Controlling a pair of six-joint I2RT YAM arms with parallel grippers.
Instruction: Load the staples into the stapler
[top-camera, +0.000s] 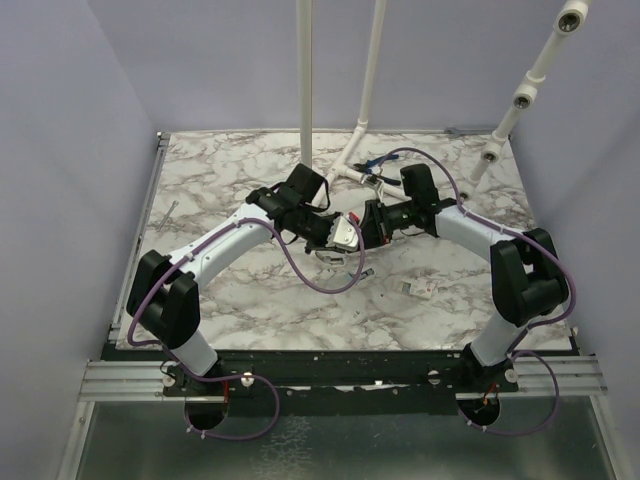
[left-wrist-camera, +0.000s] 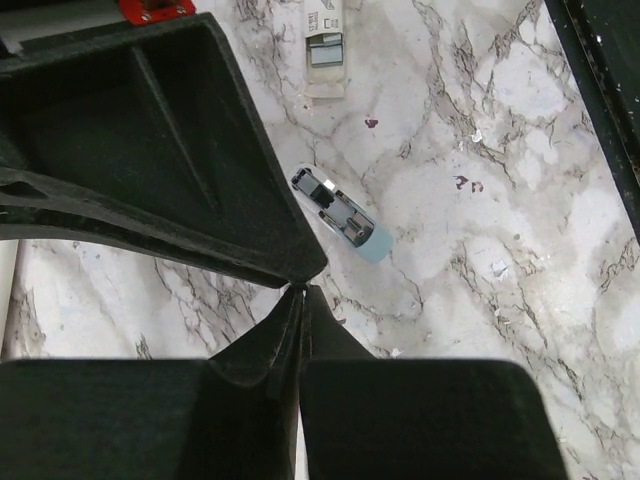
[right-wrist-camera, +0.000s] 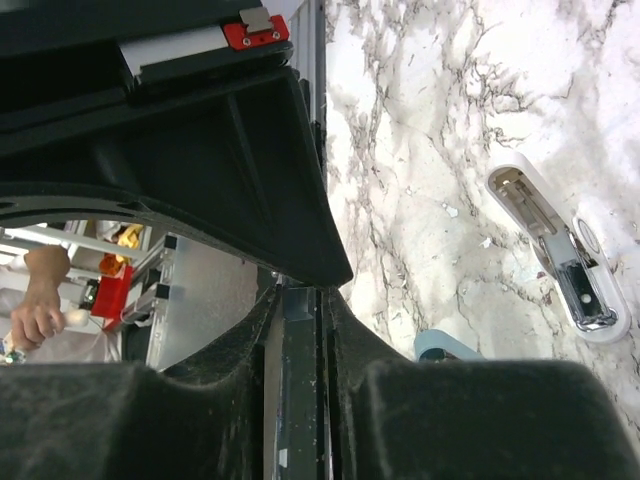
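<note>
On the marble table lies a small stapler (left-wrist-camera: 345, 215) with a pale blue end, its metal channel facing up. Left of it, partly under my left gripper, sits a white open stapler-like body (right-wrist-camera: 560, 245). My left gripper is shut, nothing between its tips, above the table near the blue-ended stapler. Close beside it in the top view is my right gripper (top-camera: 372, 238). Its fingers stand slightly apart, with a small grey piece (right-wrist-camera: 299, 304), perhaps staples, between the tips. Whether they grip it cannot be told. A clear staple box (left-wrist-camera: 325, 45) with a grey strip lies to the right.
Blue-handled pliers (top-camera: 375, 161) and white pipes (top-camera: 345, 155) lie at the back. A thin tool (top-camera: 168, 213) rests at the left. Front table areas are clear, while both arms crowd the middle.
</note>
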